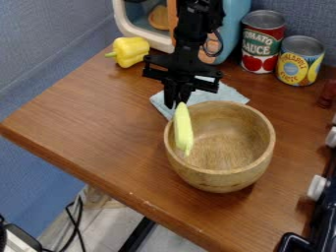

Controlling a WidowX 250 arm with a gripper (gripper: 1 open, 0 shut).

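Note:
My black gripper (178, 98) is at the centre of the camera view, just above the rim of a wooden bowl (230, 153), with the upper end of a pale yellow, elongated object (184, 128) just below its fingertips. The object stands upright at the bowl's left side, its lower part inside. Whether the fingers are closed on it is hard to tell. A light blue cloth (226, 96) lies behind the bowl, partly hidden.
A toy microwave (144, 20) stands at the back, with a yellow pepper-like toy (129, 49) to its left. Two cans (262, 44) are at back right, black appliances (315, 207) at right. The table's left half (92, 128) is clear.

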